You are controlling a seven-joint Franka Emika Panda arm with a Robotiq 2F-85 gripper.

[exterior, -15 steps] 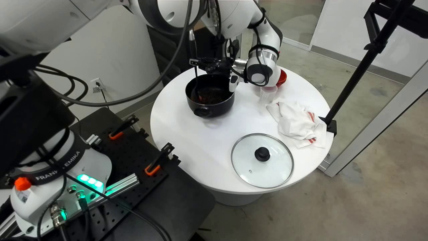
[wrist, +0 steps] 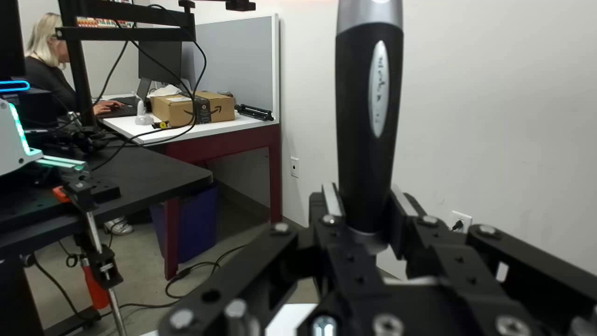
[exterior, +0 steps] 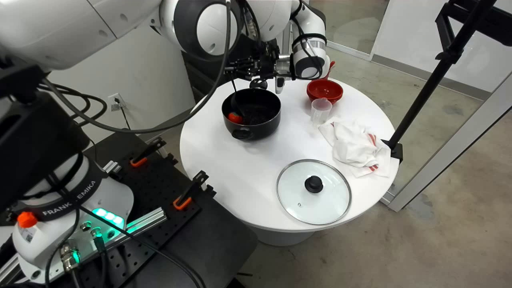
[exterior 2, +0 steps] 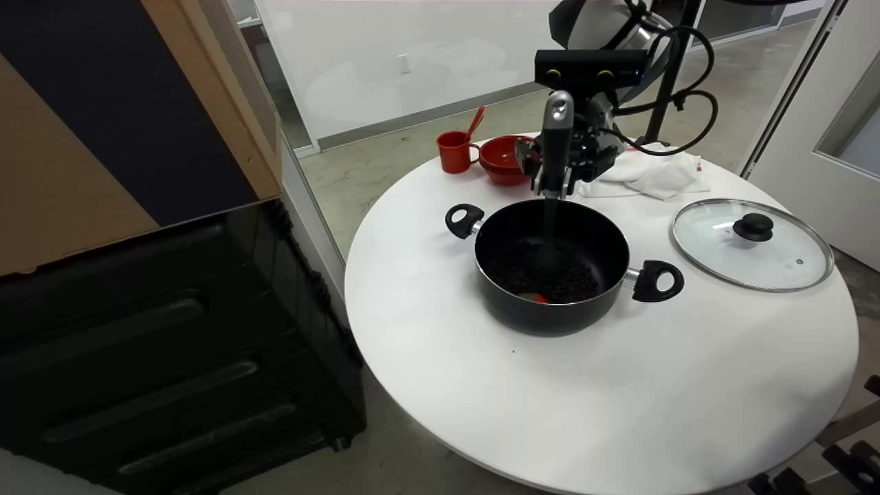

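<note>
My gripper is shut on the black handle (wrist: pixel 366 112) of a long utensil, which stands upright with its silver end at the top. In exterior view 2 the gripper (exterior 2: pixel 554 174) is above the far rim of a black pot (exterior 2: pixel 544 317). The dark utensil shaft (exterior 2: pixel 550 218) runs down into the pot, where its head is hard to make out against the dark inside. Dark bits cover part of the pot floor, and a small red item (exterior: pixel 235 118) shows inside, close to the utensil.
The glass lid (exterior: pixel 297 192) lies flat on the white table (exterior: pixel 230 177). Red bowls (exterior: pixel 325 89), a clear cup (exterior: pixel 320 111) and a white cloth (exterior: pixel 357 146) occupy the far side. A red mug (exterior 2: pixel 455 152) stands beside the bowls. Bare table lies in front of the pot.
My gripper and wrist have risen slightly, still with the utensil. The red item now shows more plainly near the pot's side. Pot, lid and cloth are where they were.
</note>
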